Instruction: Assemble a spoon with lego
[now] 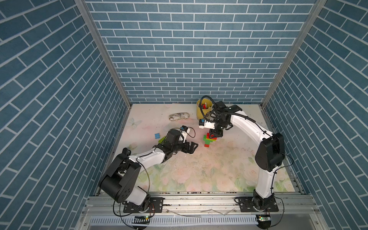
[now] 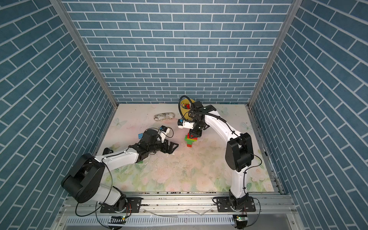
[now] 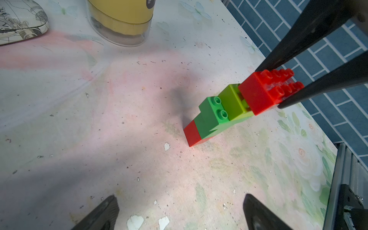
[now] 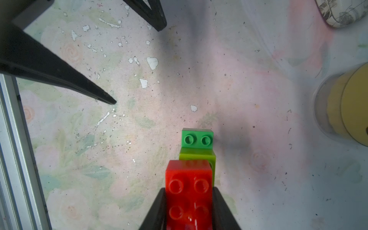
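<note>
My right gripper is shut on the red brick (image 4: 189,193), whose studs face upward. That brick sits at the top of a stepped stack: below it a lime brick (image 3: 234,101), then a green brick (image 3: 212,117), with another red brick (image 3: 192,133) at the bottom. In the left wrist view the stack stands on the table. To the left of the stack, my left gripper (image 1: 192,147) is open with nothing between its fingers, its two blurred fingers (image 3: 105,214) apart at the lower edge of its own view.
A yellow bucket (image 1: 199,113) with bricks inside stands behind the stack. Toward the back lies a patterned case (image 1: 179,116). A blue brick (image 1: 157,135) and a lime piece (image 1: 161,140) rest behind the left arm. The front of the table is bare.
</note>
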